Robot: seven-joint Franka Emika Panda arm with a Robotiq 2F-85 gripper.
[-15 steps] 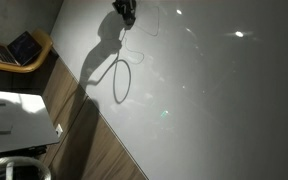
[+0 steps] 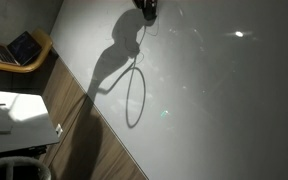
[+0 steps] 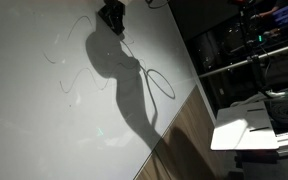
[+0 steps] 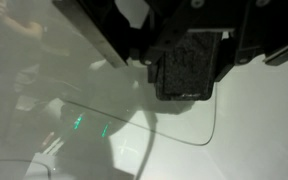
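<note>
A dark, rough-faced block (image 4: 187, 80), perhaps an eraser, sits between the fingers of my gripper at the top of the wrist view. The gripper is shut on it. Below it, a thin dark line (image 4: 174, 137) curves across the glossy white board (image 4: 254, 135). My gripper (image 2: 150, 12) is at the top edge of exterior view 1, over the board (image 2: 224, 100). In exterior view 2 the gripper (image 3: 112, 16) is also near the top, with thin strokes (image 3: 81, 22) on the board beside it. Whether the block touches the board I cannot tell.
The arm casts a large shadow (image 2: 109, 60) with a cable loop across the board. Wood (image 2: 79, 125) borders the board, and beyond it are an orange chair (image 2: 34, 60) and a white table (image 2: 24, 125). Much of the board is free of objects.
In exterior view 1 my gripper and its shadow have shifted right over the last second. The gripper is now only slightly away from where it was about a second ago.
</note>
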